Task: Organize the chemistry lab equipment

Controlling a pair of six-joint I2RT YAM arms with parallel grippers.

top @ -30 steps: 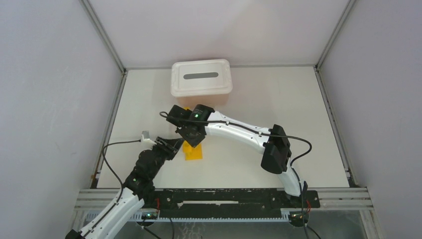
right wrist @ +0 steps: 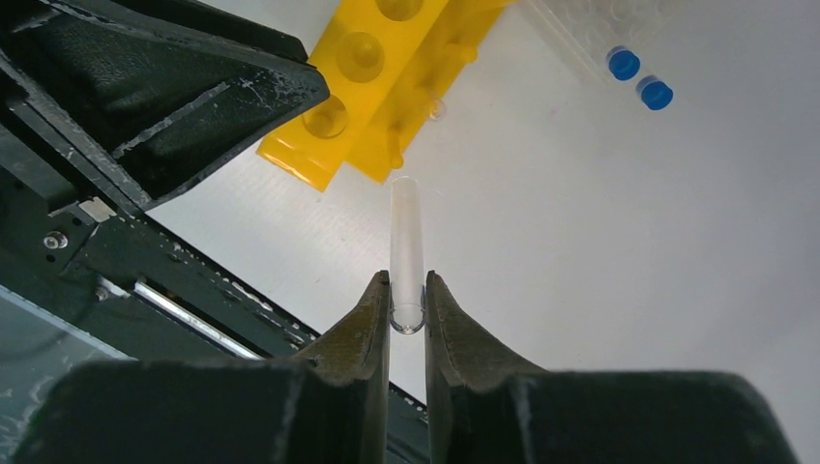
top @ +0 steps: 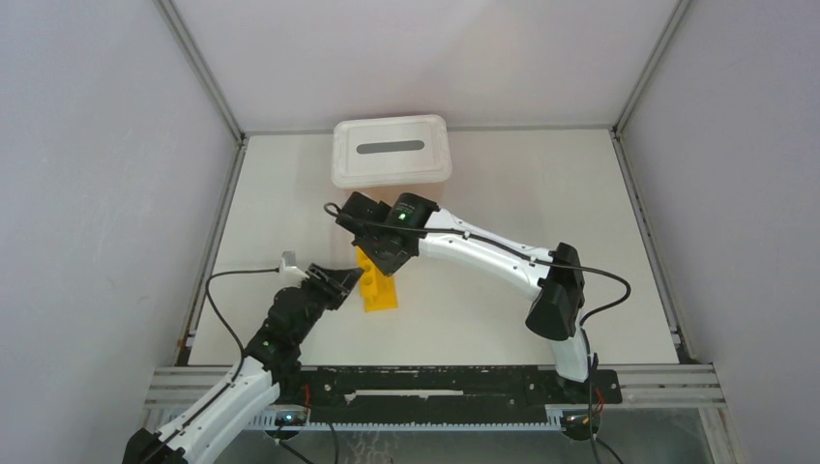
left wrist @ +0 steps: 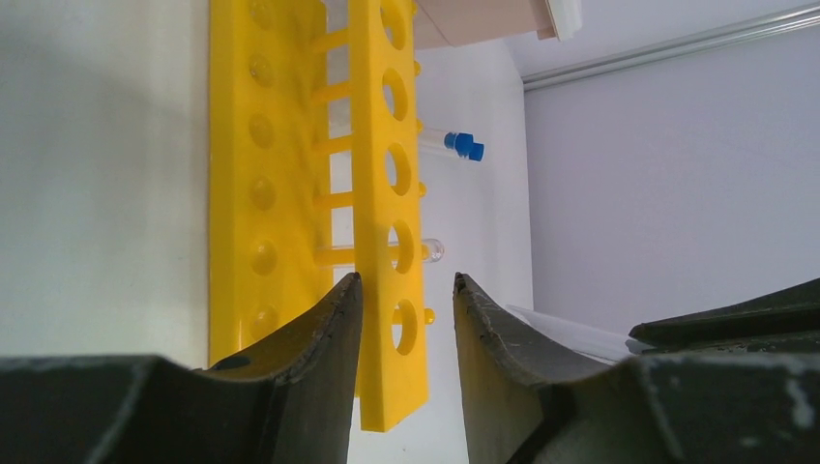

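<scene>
The yellow test tube rack stands on the table, with a clear tube showing through one of its holes in the left wrist view. My left gripper is open at the near end of the rack. Its left finger appears against the holed board, while a gap separates the right finger from it. In the right wrist view, my right gripper is shut on a clear, empty-looking test tube, which points away from the fingers. Two blue caps lie farther off, on clear tubes.
At the back of the table stands a lidded box with a slotted top. My right arm reaches across the middle and hides part of the rack. The table's right side is clear.
My right arm has shifted to the right and slightly up in the top view. The rack has slid slightly right, and the left gripper has moved a little the same way.
</scene>
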